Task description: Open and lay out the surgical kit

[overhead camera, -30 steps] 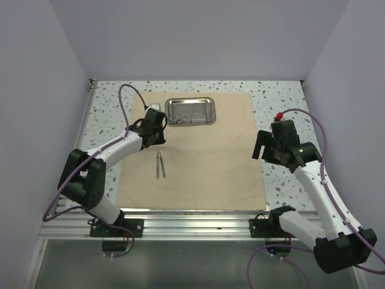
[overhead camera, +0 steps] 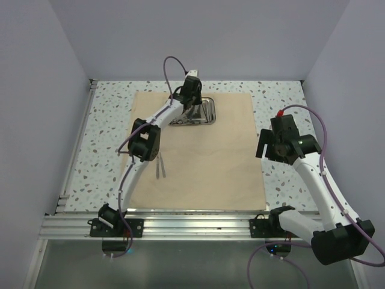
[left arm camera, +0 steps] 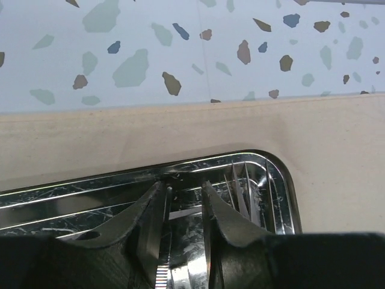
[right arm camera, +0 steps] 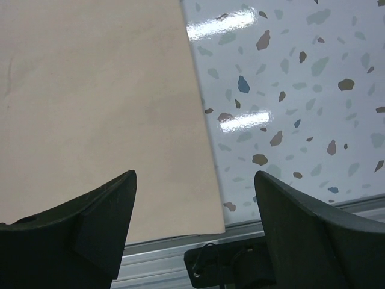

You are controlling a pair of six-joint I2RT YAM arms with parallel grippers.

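A shiny steel tray (overhead camera: 214, 111) lies at the back of the beige cloth (overhead camera: 204, 174), holding several slim metal instruments. My left gripper is over the tray, open, its fingertips close above the contents; a ridged handle (left arm camera: 162, 274) shows between the fingers. Several thin instruments (left arm camera: 246, 195) stand along the tray's right end, just right of the fingers. Two slender instruments (overhead camera: 160, 165) lie side by side on the cloth's left half. My right gripper hangs open above the cloth's right edge, with nothing between its fingers.
The speckled tabletop (overhead camera: 90, 168) borders the cloth on its left and right. Metal rails (overhead camera: 198, 218) run along the front. The cloth's middle and right are bare; the left arm hangs across its left side.
My left arm has swung from above the cloth's left side, back and to the right, over the tray. The two instruments on the cloth stay put. The right arm has barely shifted.
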